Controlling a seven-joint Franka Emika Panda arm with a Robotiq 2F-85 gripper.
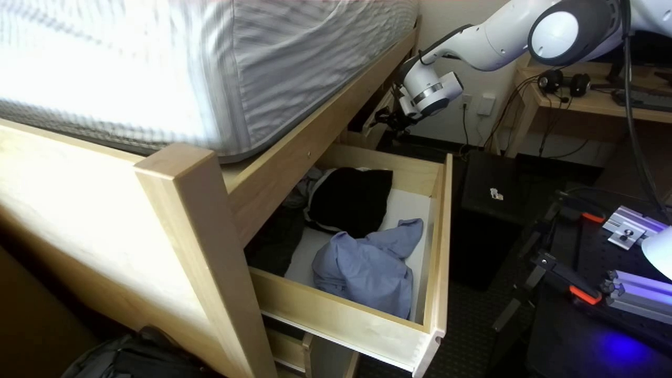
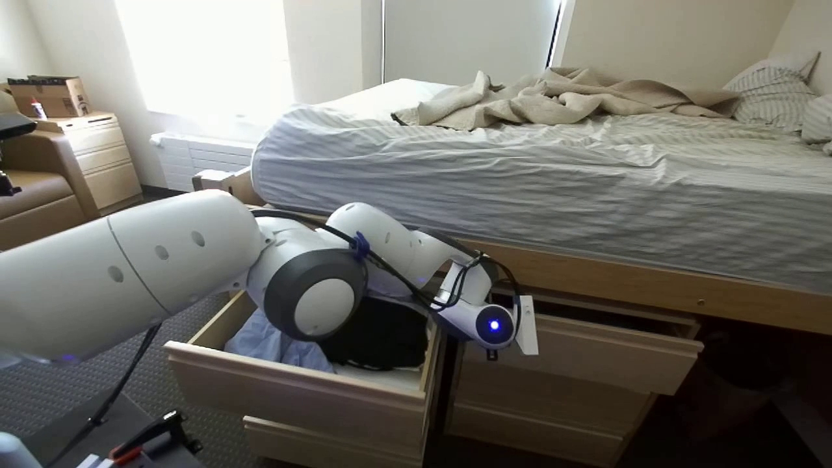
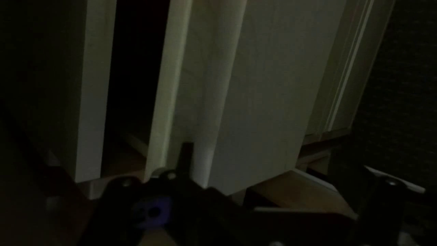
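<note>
A pale wooden drawer under the bed stands partly pulled out; its front shows to the right of the arm's wrist in exterior view 2. My gripper is at this drawer's front in exterior view 1. In the dark wrist view, the drawer front rises close before my black fingers, which are spread apart. One finger overlaps the drawer's edge in the picture; whether it touches cannot be told. Nothing shows held between them.
Nearer exterior view 1, another drawer stands far out, holding blue cloth and black cloth. The bed rail runs above both. A black box and a desk stand to the right.
</note>
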